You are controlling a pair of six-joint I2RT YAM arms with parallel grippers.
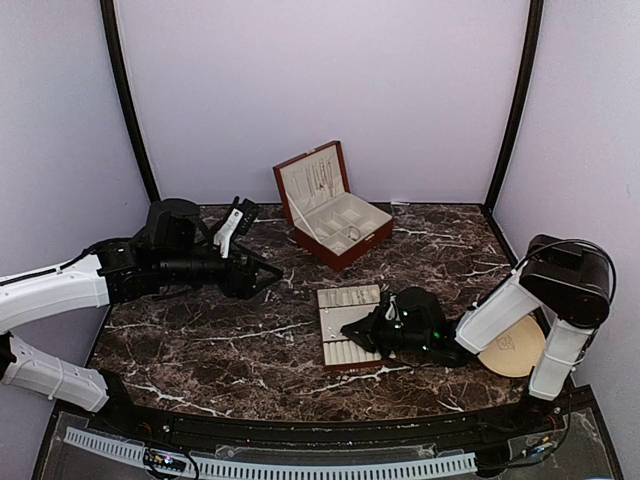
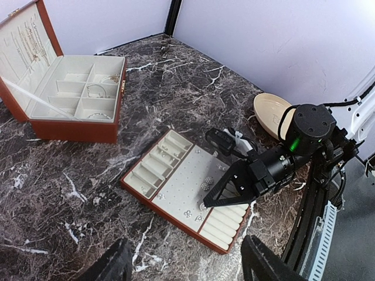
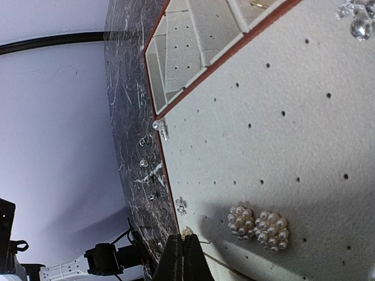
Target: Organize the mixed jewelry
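Observation:
A brown-edged tray (image 2: 187, 181) with a cream panel lies on the dark marble surface. My right gripper is over that panel, its fingers shut, with fingertips at a small earring (image 3: 186, 232); whether it is pinched between them I cannot tell. Two pearl-cluster earrings (image 3: 271, 231) sit side by side on the panel. Small clear studs (image 3: 180, 206) are near its edge, and a clear-bead earring (image 3: 360, 28) is farther along. Left of the tray, my left gripper hangs above the table, open and empty.
Behind the tray an open jewelry box (image 1: 362, 248) holds a bracelet (image 1: 353, 233) in a compartment and necklaces (image 1: 322, 178) in its lid. A round tan plate (image 1: 512, 347) lies at the right, beneath the right arm. Marble left of the tray has a few small earrings on it.

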